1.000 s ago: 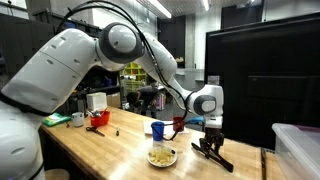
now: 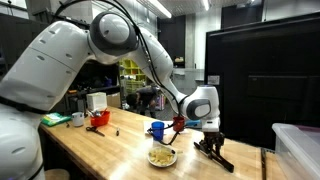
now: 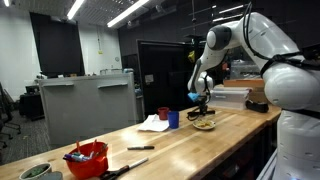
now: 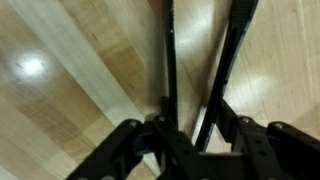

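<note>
A black, tong-like utensil with two long arms point(image 4: 229, 55) lies on the wooden table point(image 4: 60, 110) in the wrist view, its arms drawing together toward the bottom. In exterior view 1 the utensil point(image 2: 215, 156) rests at the far right of the table, beneath my gripper point(image 2: 211, 138). Low over it, my gripper stands part open, with wood showing between its fingers. The utensil's arms run down among the fingertips; whether the fingers press on them is hard to make out.
Left of the gripper sit a plate of yellowish food point(image 2: 161, 156), a blue cup point(image 2: 158, 130) and a red mug point(image 2: 179, 123). A red basket point(image 3: 86, 160) stands far off. To the right are a thin brown stick point(image 2: 263, 164) and a large clear bin point(image 2: 298, 150).
In exterior view 1 the upper arm and wrist have shifted slightly left, and the wrist leans a little more. The gripper stays over the black utensil, which lies where it was.
</note>
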